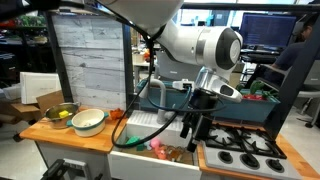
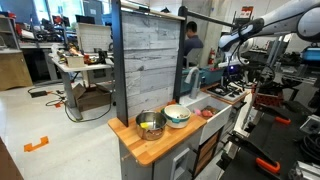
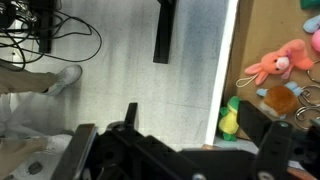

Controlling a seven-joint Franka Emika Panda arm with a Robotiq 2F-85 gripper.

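My gripper (image 1: 190,137) hangs pointing down by the right side of a pulled-out white drawer (image 1: 122,160). In the wrist view its dark fingers stand wide apart at the lower edge, with no object seen held between them. Inside the drawer lie small toys: a pinkish-orange figure (image 3: 282,62), a brown and blue one (image 3: 282,100) and a green and yellow one (image 3: 229,118). The drawer's white wall (image 3: 221,75) runs down the right part of that view. The gripper's lower parts hide some of the drawer's contents.
Left of the drawer, a white pot (image 1: 89,122) and a metal bowl (image 1: 62,113) stand on the wooden counter. A stove (image 1: 245,150) is on the right. Behind the arm is a sink (image 1: 178,98) with a faucet. A dish rack (image 1: 258,92) sits at the back right.
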